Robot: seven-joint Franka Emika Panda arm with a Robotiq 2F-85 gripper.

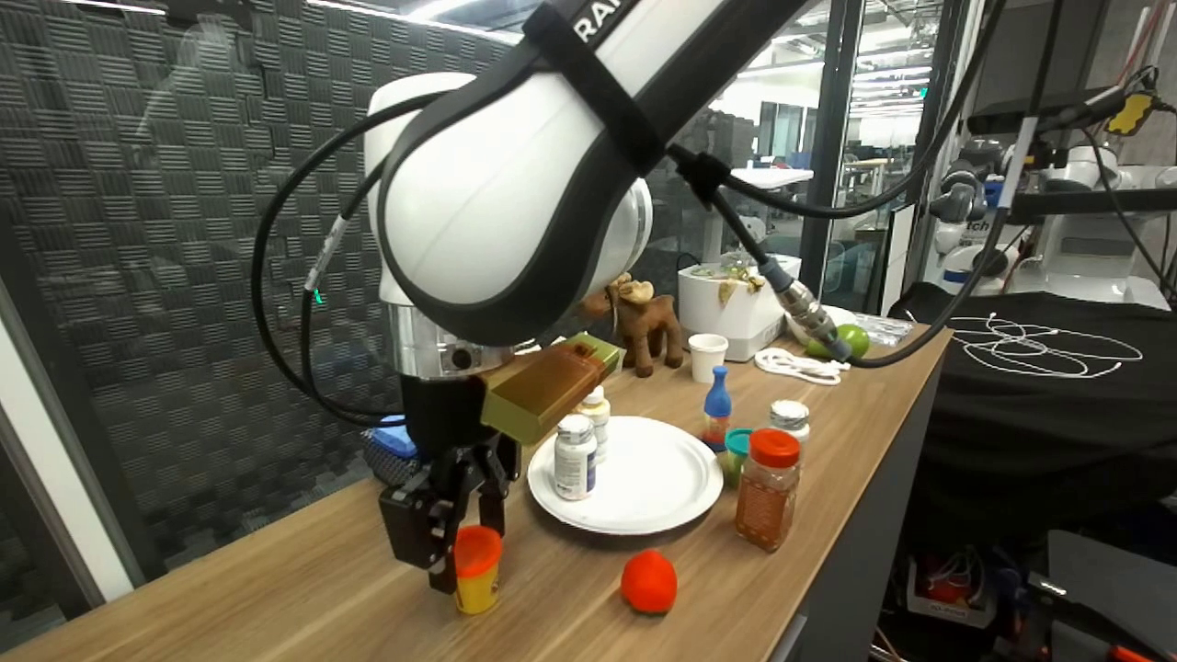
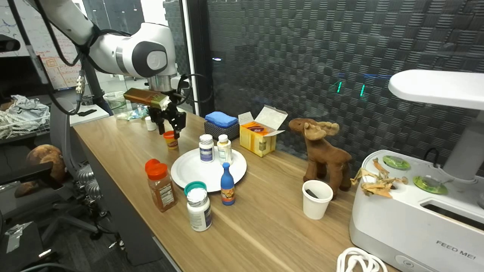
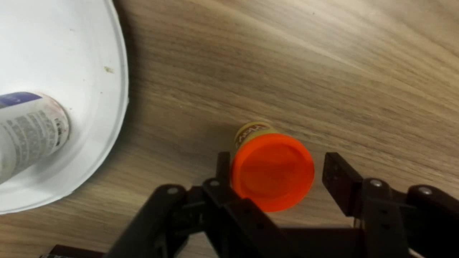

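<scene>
A small yellow tub with an orange lid [image 3: 273, 172] stands upright on the wooden table, apart from the plate. My gripper is lowered around it, part open, one finger on each side of the lid. In the wrist view the left finger [image 3: 223, 170] lies right at the lid's edge, while a small gap separates the lid from the right finger [image 3: 337, 182]. Whether the left one touches cannot be made out. Exterior view 1 has the tub [image 1: 476, 570] partly behind a finger; exterior view 2 shows the gripper [image 2: 168, 129] above and around the tub [image 2: 171, 140].
A white plate [image 1: 662, 485] bears two pill bottles [image 1: 575, 458]. Near the table's front edge are a red object [image 1: 648, 581] and a red-lidded spice jar [image 1: 769, 491]. A blue bottle [image 2: 227, 185] and another white bottle [image 2: 199, 210] stand beyond the plate. Bare table lies left of the tub.
</scene>
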